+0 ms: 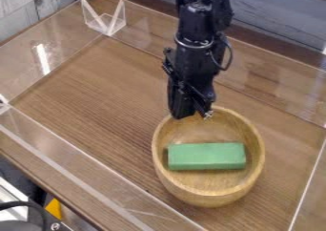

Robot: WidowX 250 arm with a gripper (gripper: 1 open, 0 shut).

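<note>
My gripper [189,106] is a black robotic hand hanging from the top centre, at the upper rim of a round wooden bowl [174,187]. A green block [207,156] lies inside the bowl, below and apart from the gripper. The state of its fingers is hard to make out; nothing is visible held in them.
The wooden table [79,99] has clear space to the left and right. A clear plastic stand [105,17] is at the back left. Walls border the back right, and cables show at the lower left corner.
</note>
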